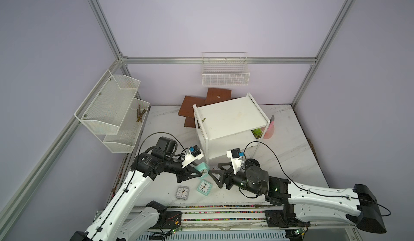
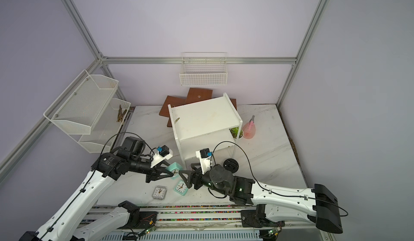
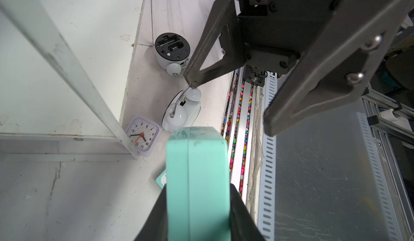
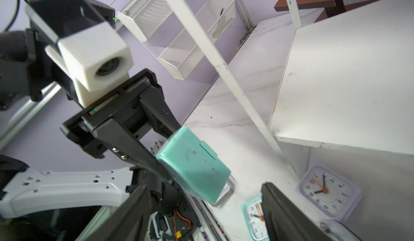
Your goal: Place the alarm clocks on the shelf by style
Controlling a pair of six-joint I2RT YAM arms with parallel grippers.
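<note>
A mint clock is gripped by my left gripper, raised and tilted above the table in the right wrist view. Facing it, my right gripper is open and empty, its fingers spread. Flat on the table below lie a second mint clock and a grey square clock. A lavender clock rests by the white shelf's front post. Beside it is a white twin-bell clock, partly covered by the held clock in the left wrist view. A black-backed round clock lies farther along.
Wire baskets hang on the left wall, with another basket at the back. Brown boards stand behind the shelf. A pink bottle and a green plant are at its right. Table at right is clear.
</note>
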